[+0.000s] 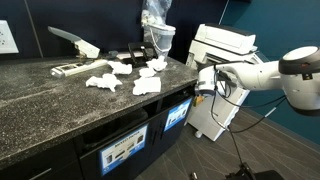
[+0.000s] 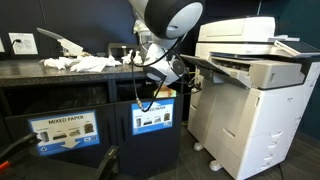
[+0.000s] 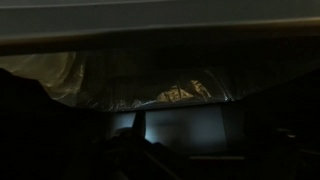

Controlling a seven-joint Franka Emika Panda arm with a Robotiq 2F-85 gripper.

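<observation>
My gripper point(image 1: 194, 91) is at the counter's far end, low by the front opening of the right-hand bin cabinet point(image 1: 176, 115). In exterior view 2 the arm hangs in front of the counter edge, and the fingertips are hard to make out against the dark opening. The wrist view is very dark: the fingers are black shapes standing apart, with no held object visible. Beyond them, a crumpled brownish thing with light markings point(image 3: 185, 92) lies in the dark space, near a dim pale panel point(image 3: 185, 125).
Crumpled white papers point(image 1: 105, 81) lie on the dark counter point(image 1: 60, 112). A clear bucket point(image 1: 160, 38) stands at its back. The left bin point(image 2: 68, 133) bears a mixed paper label. A large printer point(image 2: 245, 105) stands close on the right. Open floor lies in front.
</observation>
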